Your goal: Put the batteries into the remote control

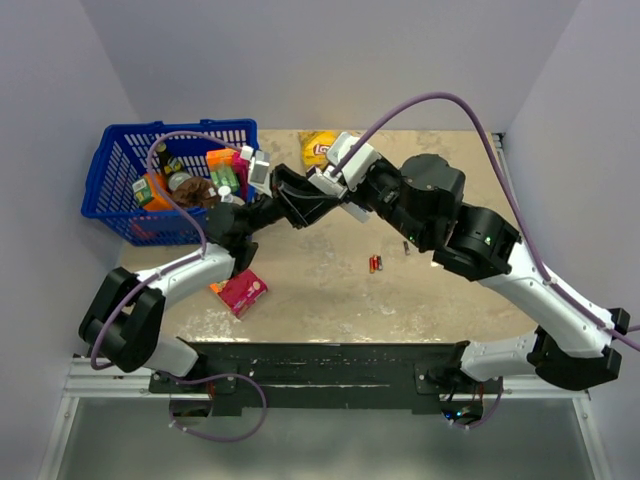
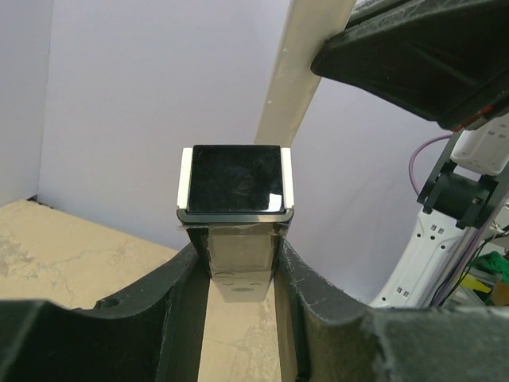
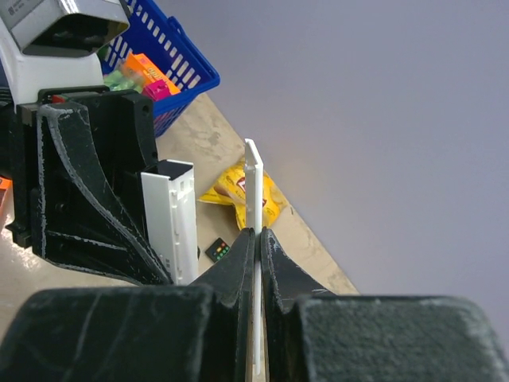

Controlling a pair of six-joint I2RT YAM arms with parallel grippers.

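My two grippers meet high over the middle of the table. My left gripper is shut on a white remote with a black end, seen end-on in the left wrist view. My right gripper is shut on a thin white piece, probably the battery cover, held upright beside the remote; in the left wrist view a long white strip rises behind the remote. Small batteries (image 1: 375, 263) lie on the table below, red and dark, with another small cell (image 1: 406, 247) to their right. Where the grippers overlap in the top view, details are hidden.
A blue basket (image 1: 110, 180) of goods stands back left. A yellow chip bag (image 1: 316, 145) lies at the back, with a dark remote (image 3: 217, 249) near it. A red box (image 1: 243, 292) lies front left. The table's right part is mostly clear.
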